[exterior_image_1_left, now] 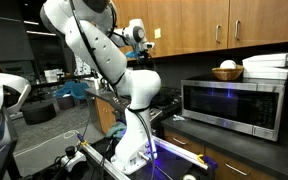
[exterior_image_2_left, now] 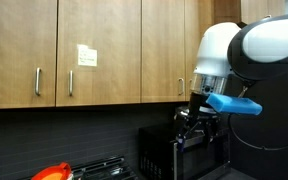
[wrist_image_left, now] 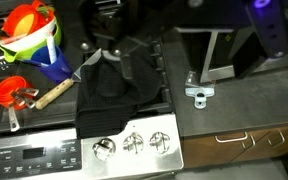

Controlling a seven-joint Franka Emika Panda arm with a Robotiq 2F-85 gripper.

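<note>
My gripper (exterior_image_2_left: pixel 199 125) hangs high in front of the wall cabinets, pointing down, with nothing visible held below it. In exterior view 1 the gripper (exterior_image_1_left: pixel 156 43) is small and far off, level with the cabinets. Its fingers are dark and blurred, so how the fingers stand does not show clearly. Below, in the wrist view, a black cloth (wrist_image_left: pixel 109 95) lies over the stove top. Left of it are a blue cup (wrist_image_left: pixel 54 65), a green-rimmed bowl (wrist_image_left: pixel 24 38), red measuring cups (wrist_image_left: pixel 9 92) and a wooden-handled tool (wrist_image_left: pixel 56 93).
A silver microwave (exterior_image_1_left: pixel 229 108) stands on the counter, with white containers (exterior_image_1_left: pixel 271 62) and a basket (exterior_image_1_left: pixel 227 72) on top. A silver clip-like object (wrist_image_left: pixel 199 92) lies on the dark counter (wrist_image_left: pixel 219 115). Stove knobs (wrist_image_left: pixel 134 143) line the front edge.
</note>
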